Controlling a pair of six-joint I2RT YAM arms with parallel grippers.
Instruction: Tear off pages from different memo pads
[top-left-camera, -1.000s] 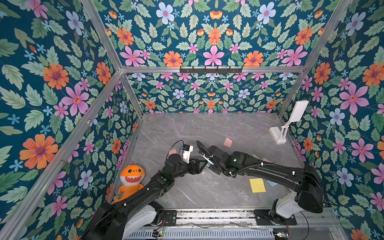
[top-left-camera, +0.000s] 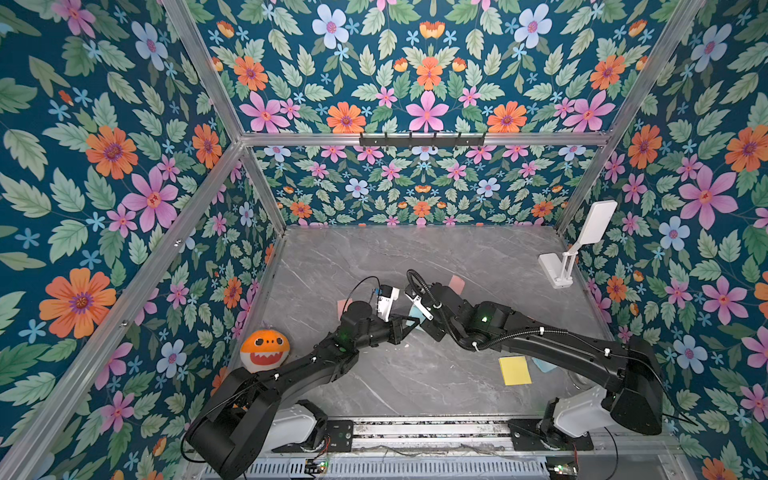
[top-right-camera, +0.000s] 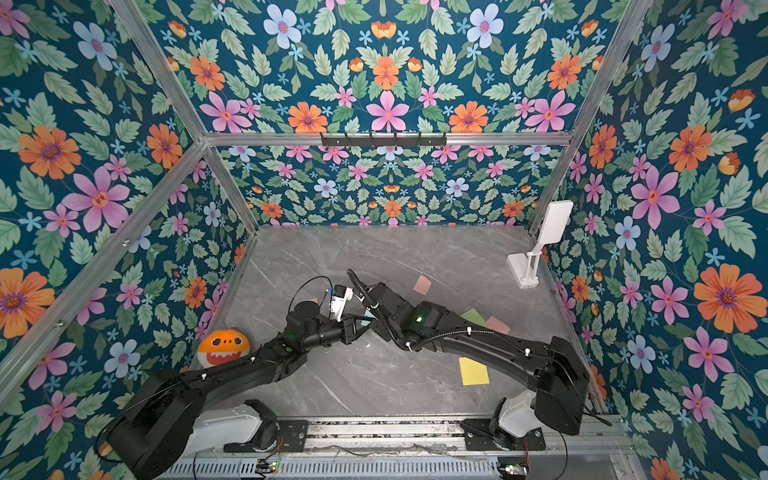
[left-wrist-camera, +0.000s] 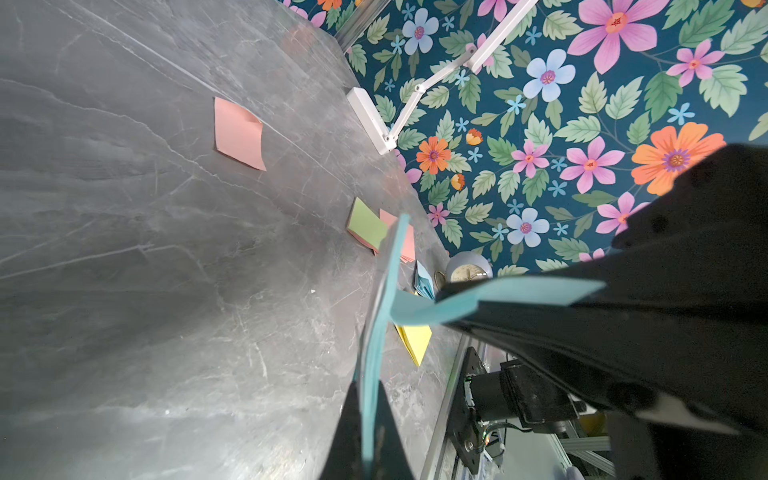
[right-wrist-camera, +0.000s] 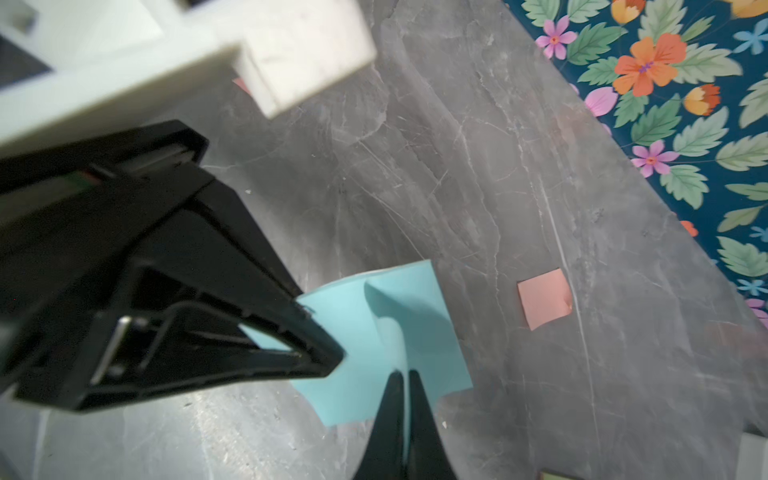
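In the right wrist view a light-blue memo pad (right-wrist-camera: 444, 352) hangs over the table, with a raised sheet standing up from its face. My right gripper is shut on that sheet, a thin blue line between its fingers. At the pad's other side is my left gripper. From the left wrist, the blue pad (left-wrist-camera: 388, 292) is seen edge-on, rising from my left gripper, which is shut on it. One page curls away towards the right gripper and looks still joined to the pad.
Pink (left-wrist-camera: 238, 134), green (left-wrist-camera: 367, 224) and yellow (left-wrist-camera: 415, 341) notes or pads lie apart on the table, with another blue one (top-left-camera: 544, 365) at right. A white lamp (top-left-camera: 564, 264) stands back right; an orange toy (top-left-camera: 265, 349) sits left. The rear table is mostly clear.
Both arms have shifted slightly to the right, grippers staying close together. The left forearm now covers more of the orange toy.
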